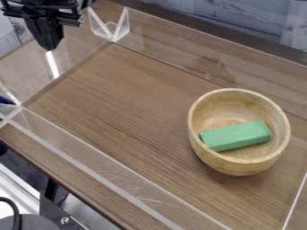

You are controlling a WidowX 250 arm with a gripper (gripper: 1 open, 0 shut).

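My black gripper [48, 36] hangs at the top left, above the clear plastic edge of the tray, its fingertips close together and pointing down, with nothing visible between them. A light wooden bowl [238, 154] sits on the right of the wooden surface, with a green block [216, 137] lying inside it.
The wooden board [120, 115] is bare across its middle and left. Clear plastic strips and walls run along its edges, with a bent clear piece [110, 25] at the top. Dark cables or parts lie at the lower left.
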